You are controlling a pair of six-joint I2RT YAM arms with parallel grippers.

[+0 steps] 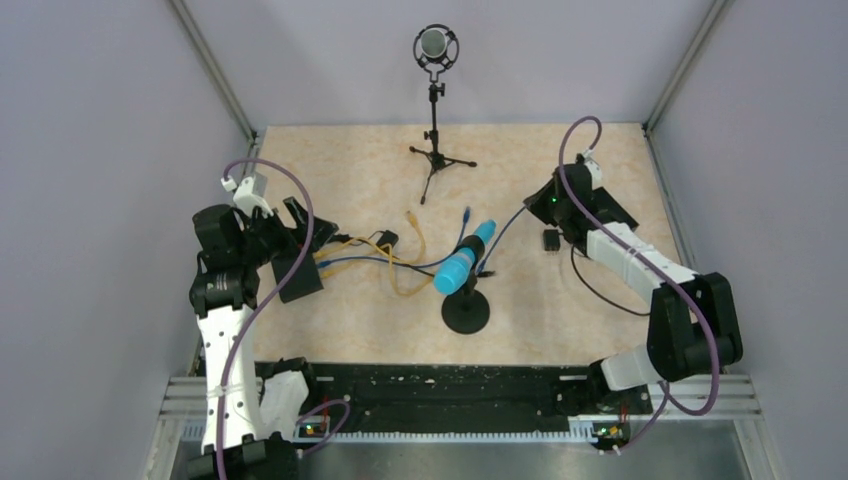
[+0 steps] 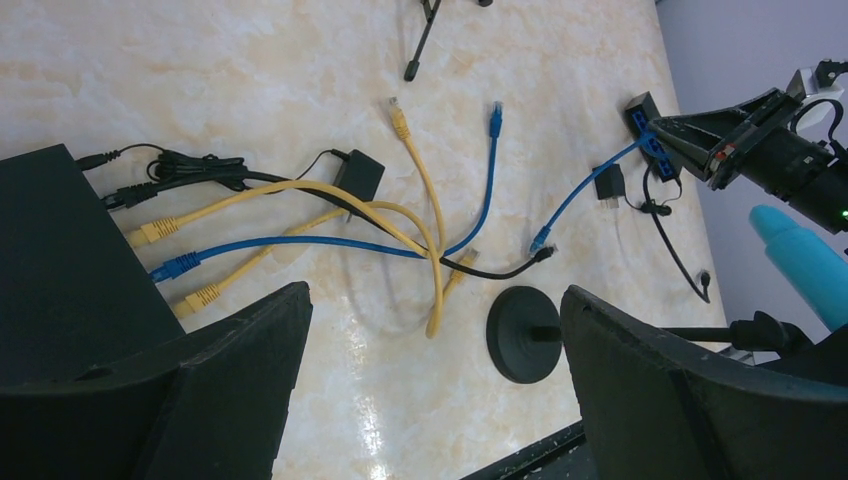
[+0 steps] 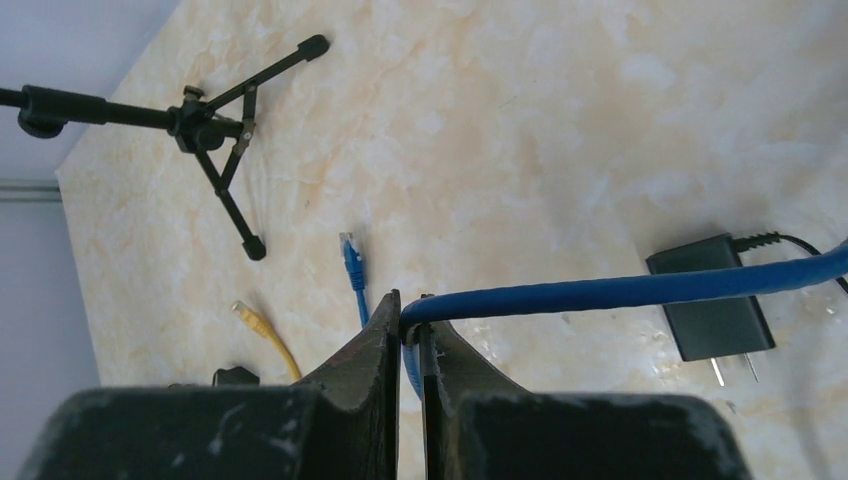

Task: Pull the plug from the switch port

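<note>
My right gripper is shut on a blue cable (image 3: 640, 292), raised above the table at the right. In the left wrist view that cable runs from the gripper down to a loose-looking plug (image 2: 542, 236) at mid table; a small switch (image 2: 638, 112) with blue ports sits behind the gripper, partly hidden. My left gripper stands open over a black box (image 2: 60, 240) at the left, into which yellow, blue and black cables plug. Another blue plug (image 2: 495, 120) lies free. Whether the held cable's far end is in the switch cannot be told.
A blue cylinder on a stand (image 1: 455, 268) occupies the centre front. A microphone tripod (image 1: 436, 160) stands at the back, and a power adapter (image 3: 710, 305) lies below the right gripper. The front right and back left of the table are clear.
</note>
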